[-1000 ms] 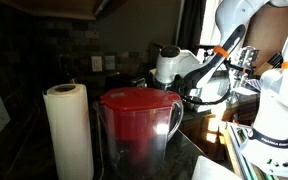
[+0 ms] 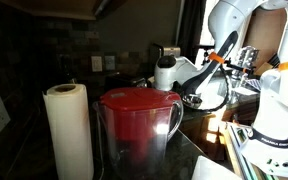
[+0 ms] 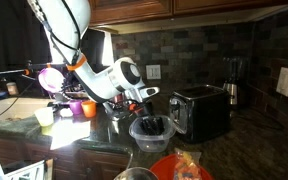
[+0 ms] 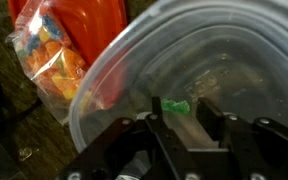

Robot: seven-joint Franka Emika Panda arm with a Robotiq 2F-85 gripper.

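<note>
A clear plastic container stands on the counter, and my gripper reaches down into it. From the wrist, its rounded wall curves around the black fingers. A small green object lies at the bottom, seen between the fingertips. The fingers are part open with a gap between them; whether they touch the green object cannot be told. In exterior view 1 the fingers are hidden behind the red-filled pitcher.
Beside the container are a red tray and a bag of orange and blue pieces. A black toaster stands close on the right. A pitcher and paper towel roll stand farther off.
Over the last second the arm has come down a little in exterior view 1. The pitcher and paper towel roll have stayed in place.
</note>
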